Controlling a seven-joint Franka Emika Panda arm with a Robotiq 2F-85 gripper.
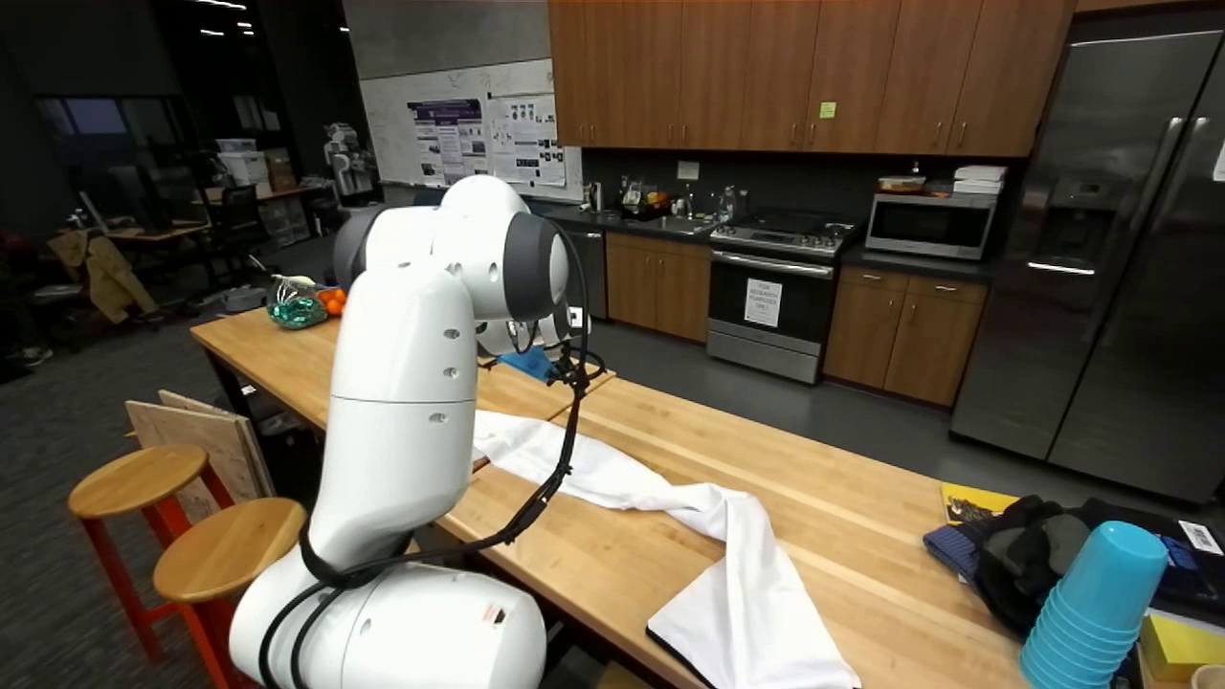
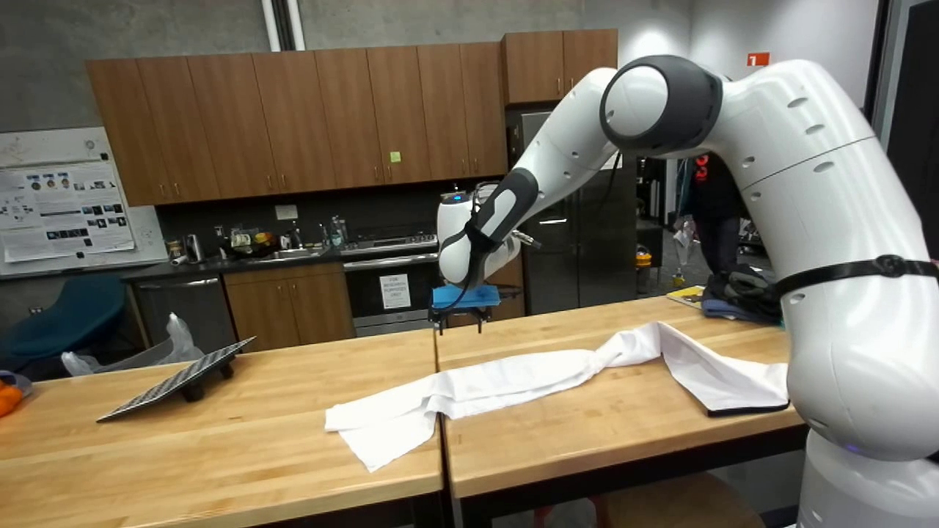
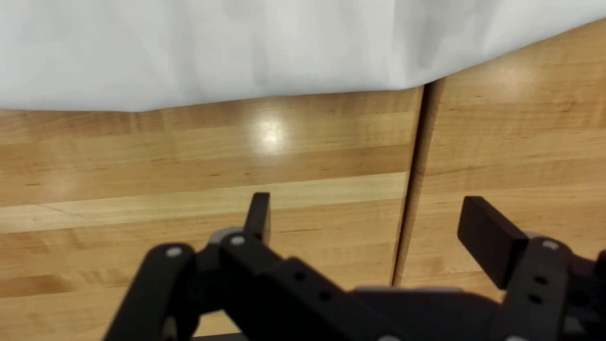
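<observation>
A long white cloth (image 2: pixel 519 378) lies bunched and twisted across the seam between two wooden tables. One end fans out in a dark-edged flap (image 1: pixel 746 620) in exterior view 1. My gripper (image 2: pixel 458 324) hangs above the far side of the tables, pointing down, beyond the cloth in exterior view 2. In the wrist view my gripper is open, its dark fingers (image 3: pixel 260 219) wide apart with only bare wood and the seam below. The cloth's edge (image 3: pixel 255 51) runs along the top of that view, apart from the fingers.
A dark tilted panel (image 2: pixel 180 378) stands on the left table in exterior view 2. Stacked blue cups (image 1: pixel 1091 609) and dark clothing (image 1: pixel 1034 551) crowd the right end in exterior view 1. Bare tabletop (image 1: pixel 827 482) lies beside the cloth.
</observation>
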